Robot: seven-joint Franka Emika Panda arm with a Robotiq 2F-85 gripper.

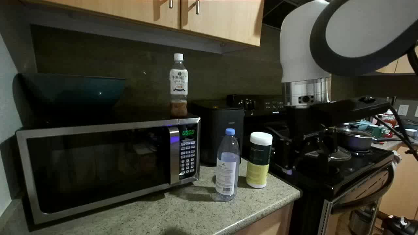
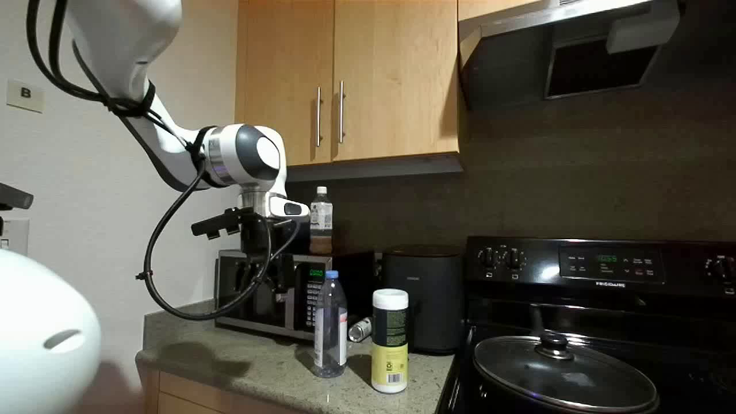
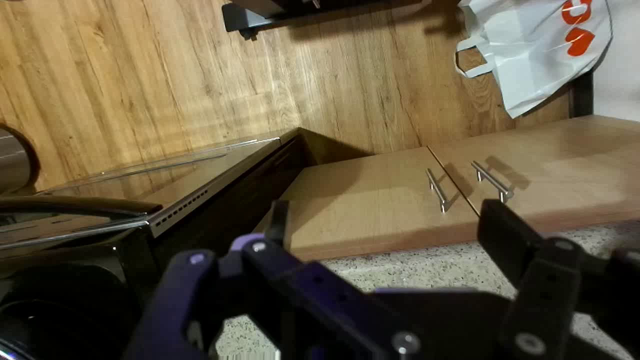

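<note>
My gripper is open, its two dark fingers wide apart and nothing between them in the wrist view. It hangs pointing down above the counter area, seen dark against the stove in exterior view 1. A clear bottle with a blue cap (image 1: 227, 172) stands upright on the counter. Beside it is a green and yellow canister with a white lid (image 1: 258, 160). Another bottle, white-capped with some brown liquid (image 1: 179, 86), stands on top of the microwave (image 1: 105, 164). My gripper holds none of them.
A teal bowl (image 1: 74, 90) sits on the microwave. Behind the canister stands a black appliance (image 2: 424, 296), with a can (image 2: 360, 330) lying near it. A lidded pan (image 2: 566, 372) is on the stove. Counter space in front of the microwave is clear; cupboards (image 2: 393, 76) hang above.
</note>
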